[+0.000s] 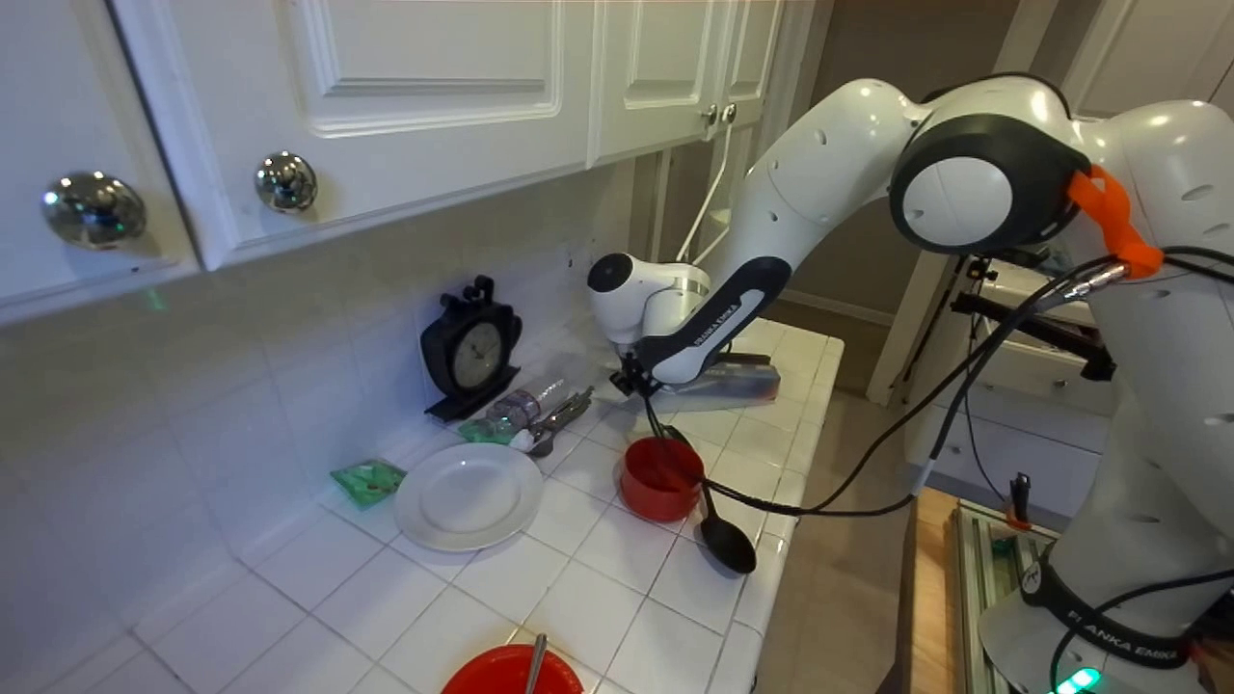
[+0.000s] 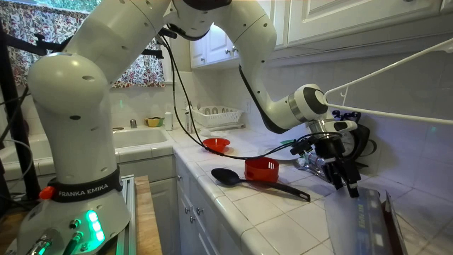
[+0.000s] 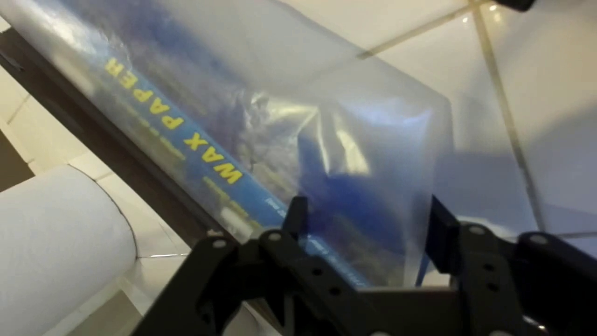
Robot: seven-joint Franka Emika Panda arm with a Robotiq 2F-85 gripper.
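A blue wax paper box (image 3: 190, 134) with yellow lettering lies on the counter beneath a clear plastic sheet or bag (image 3: 347, 129). My gripper points down over one end of them in the wrist view. Its two fingers stand apart, with the crumpled plastic and the box's end showing in the gap. Whether the fingertips touch the plastic is hard to tell. From the second exterior view, the gripper (image 2: 346, 189) is low at the far end of the box (image 2: 365, 212). In the first exterior view the arm hides most of the fingers.
A red pot (image 1: 661, 478) and a black spoon (image 1: 726, 544) stand nearby. Farther along are a white plate (image 1: 469, 497), a plastic bottle (image 1: 521, 407), a black clock (image 1: 471, 351) and a red bowl (image 1: 509, 671). A white roll (image 3: 61, 241) lies beside the box.
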